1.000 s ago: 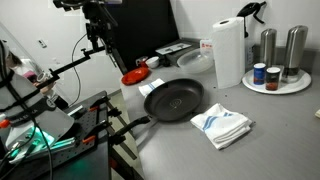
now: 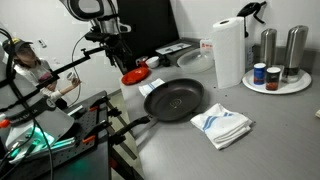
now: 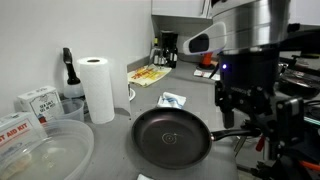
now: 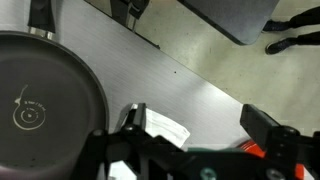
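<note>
My gripper is open, with its dark fingers (image 4: 268, 130) spread wide and nothing held between them. It hangs at the upper left in the first exterior view, above the counter edge. A black frying pan (image 2: 174, 100) lies flat on the grey counter, its handle pointing towards the edge. Beside the pan is a small folded white cloth (image 4: 160, 125), partly hidden by the gripper in the wrist view. A red dish (image 2: 135, 75) sits near the counter edge; something red (image 4: 262, 150) shows behind the right finger in the wrist view.
A larger folded towel (image 2: 222, 127) lies to the pan's right. Behind stand a paper towel roll (image 2: 230, 48), a clear bowl (image 2: 195, 61) and a white plate (image 2: 298, 82) bearing grinders and jars. The front right of the counter is bare.
My gripper has shifted to the right and a little lower in the first exterior view. The pan, cloths and red dish have stayed put.
</note>
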